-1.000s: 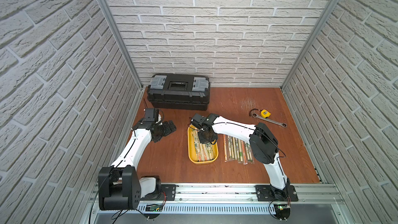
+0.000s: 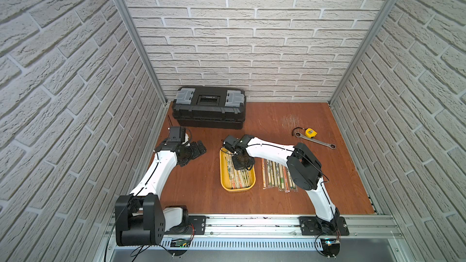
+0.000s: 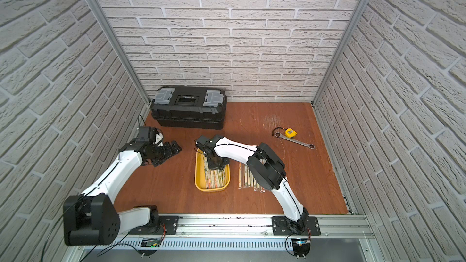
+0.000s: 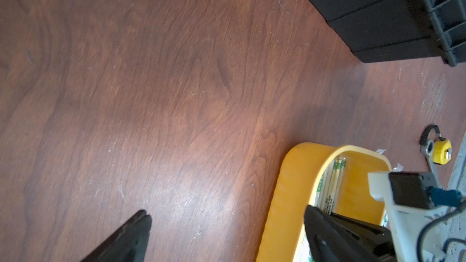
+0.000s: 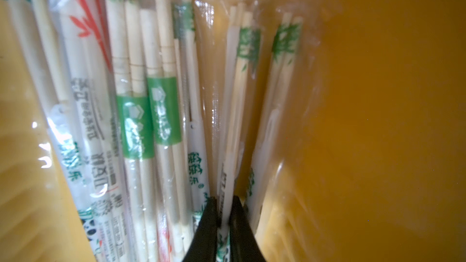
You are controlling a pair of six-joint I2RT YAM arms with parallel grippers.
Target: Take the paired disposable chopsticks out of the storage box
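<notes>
A yellow storage box stands on the table with several plastic-wrapped chopstick pairs inside. My right gripper is down in the box. Its fingers stand close on either side of a wrapped pair; whether they clamp it I cannot tell. Pairs with green bands lie to the left in the right wrist view, and another pair lies just right. My left gripper is open and empty over bare table, left of the box. In the top views the right gripper's tips are hidden by its own body.
Several wrapped chopsticks lie in a row right of the box, partly under the right arm. A black toolbox stands behind. At the back right are a tape measure and a wrench. The front table is clear.
My right arm has shifted slightly, its elbow a little to the left and its gripper a touch lower in the box. The left arm and the box have stayed put.
</notes>
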